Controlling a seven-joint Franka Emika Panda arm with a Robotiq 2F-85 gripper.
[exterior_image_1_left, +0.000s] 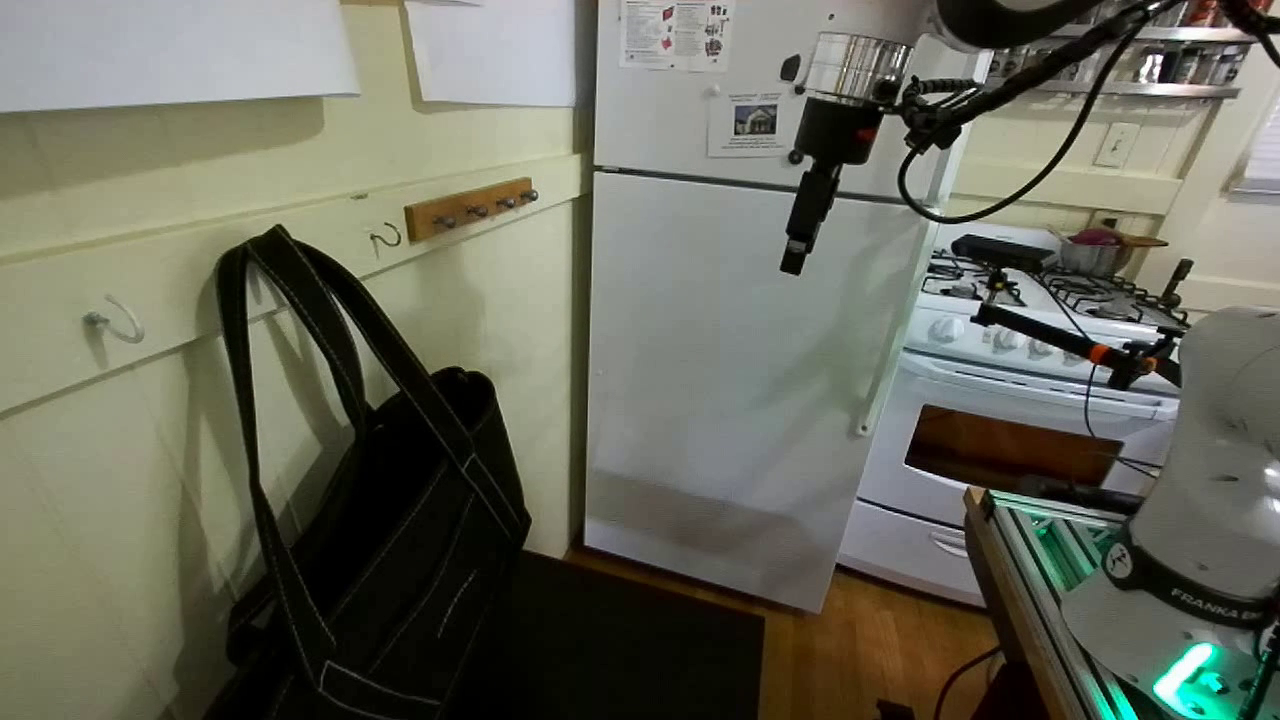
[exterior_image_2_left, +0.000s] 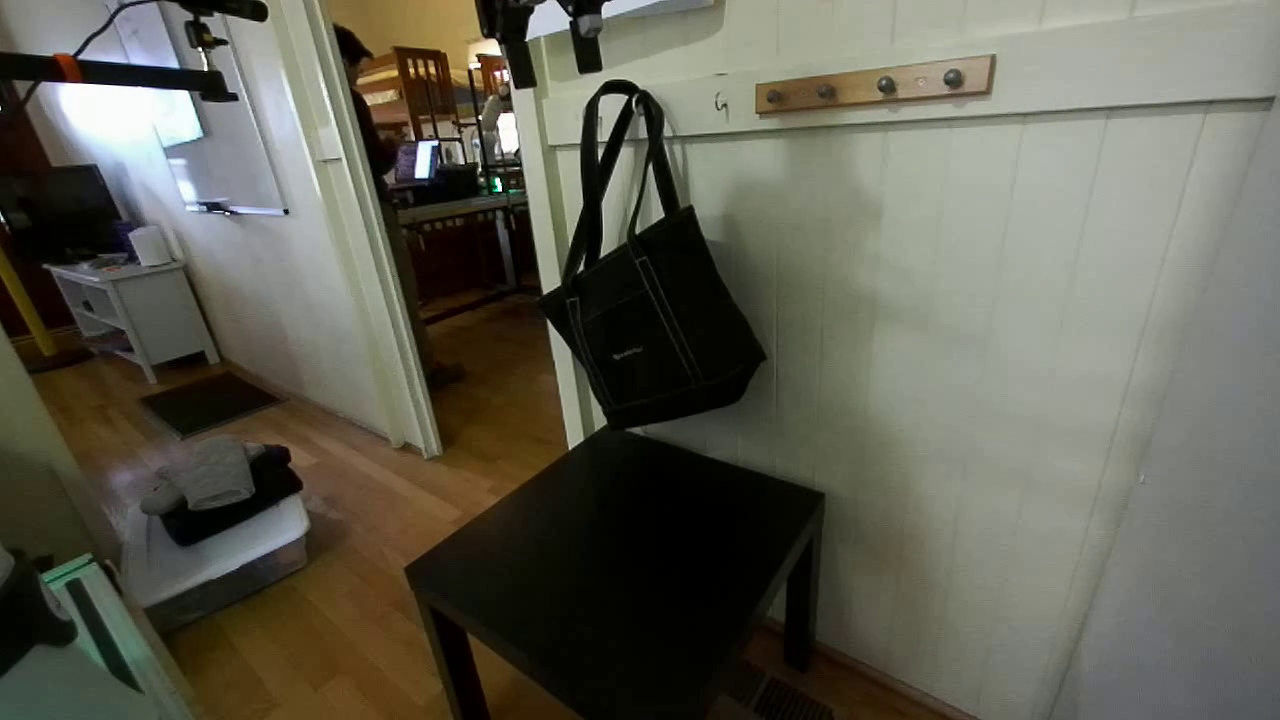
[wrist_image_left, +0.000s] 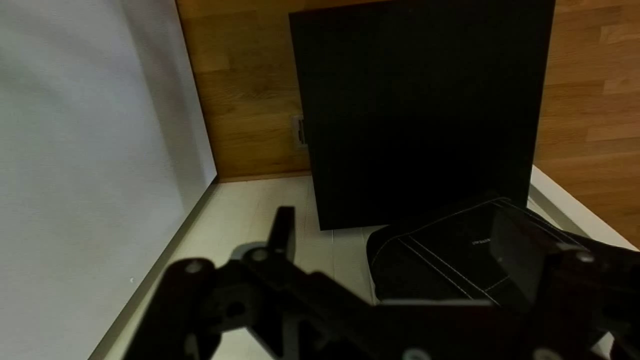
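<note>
A black tote bag (exterior_image_1_left: 408, 528) with pale stitching hangs by its handles on the wall at the left. In the other exterior view the bag (exterior_image_2_left: 660, 318) hangs tilted, its lower corner close to the black table's back edge. My gripper (exterior_image_1_left: 793, 259) is up in front of the fridge, pointing down and well apart from the bag. Only the finger ends of the gripper (exterior_image_2_left: 552, 66) show at the top of that second exterior view, spread apart. From the wrist the fingers (wrist_image_left: 283, 231) stand wide open with nothing between them; part of the bag (wrist_image_left: 432, 258) shows beyond.
A low black table (exterior_image_2_left: 624, 540) stands under the bag. The white fridge (exterior_image_1_left: 720, 396) rises behind my gripper. A wooden peg rack (exterior_image_1_left: 471, 209) and a bare hook (exterior_image_1_left: 116, 320) are on the wall. Open air lies between gripper and bag.
</note>
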